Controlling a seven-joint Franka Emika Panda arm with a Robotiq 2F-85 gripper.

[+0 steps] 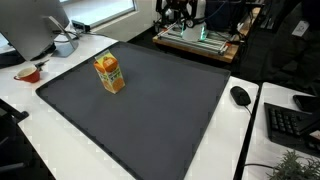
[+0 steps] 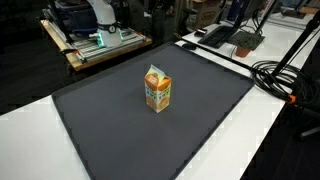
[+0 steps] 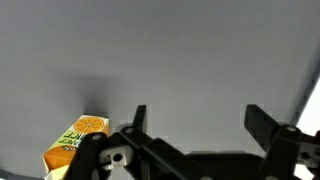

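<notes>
An orange and white juice carton [image 1: 109, 74] stands upright on the dark grey mat [image 1: 150, 120], toward its left back part in exterior view 1. In exterior view 2 the same carton [image 2: 158, 90] shows an orange slice printed on its side. From the wrist view, the carton [image 3: 75, 142] appears at the lower left, outside the fingers and partly cut off by the frame. My gripper is open, its dark fingers wide apart with only bare grey mat between them.
A red cup [image 1: 28, 73] stands left of the mat. On the right are a computer mouse [image 1: 240, 97] and a keyboard [image 1: 292, 122]. Coiled black cable [image 2: 280, 78] lies beyond the mat's right edge in exterior view 2. Most of the mat is clear.
</notes>
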